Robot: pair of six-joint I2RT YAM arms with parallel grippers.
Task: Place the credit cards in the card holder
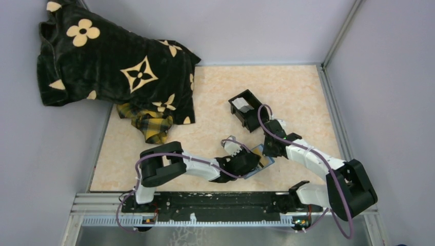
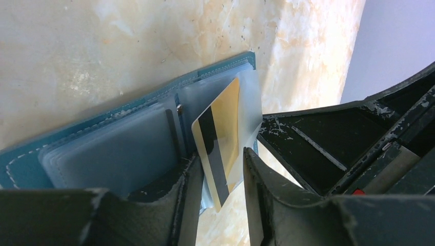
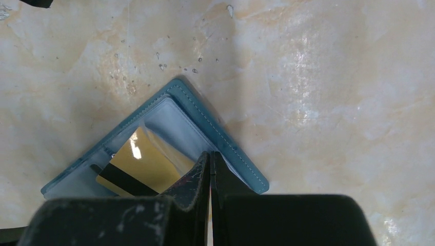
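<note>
The teal card holder point(image 2: 118, 138) lies on the table with clear sleeves. A gold card point(image 2: 225, 123) with a black stripe point(image 3: 126, 180) sits tilted at its right-hand sleeve, partly inside the clear plastic. My left gripper is part open, its fingertips either side of the gold card's near end; whether they touch it I cannot tell. My right gripper is shut, with nothing seen between its fingers, its tips at the holder's sleeve beside the card.
A black box point(image 1: 249, 117) with pale items inside stands behind the holder. A dark blanket point(image 1: 113, 61) and yellow plaid cloth point(image 1: 149, 125) cover the back left. Bare table lies right of the box and at the front left.
</note>
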